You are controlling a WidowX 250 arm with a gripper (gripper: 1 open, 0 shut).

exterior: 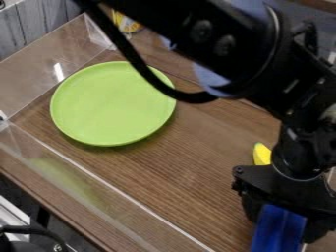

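Note:
My black gripper (278,202) is at the lower right, low over a blue object (276,234) that reaches to the bottom edge. Its fingers are around the top of that object; whether they grip it I cannot tell. Behind the gripper, a yellow object (261,154) shows in part.
A green plate (112,103) lies at the left on the wooden table (157,177). Clear walls (42,77) border the table at left and front. A can (124,22) at the back is mostly hidden by my arm. The middle of the table is clear.

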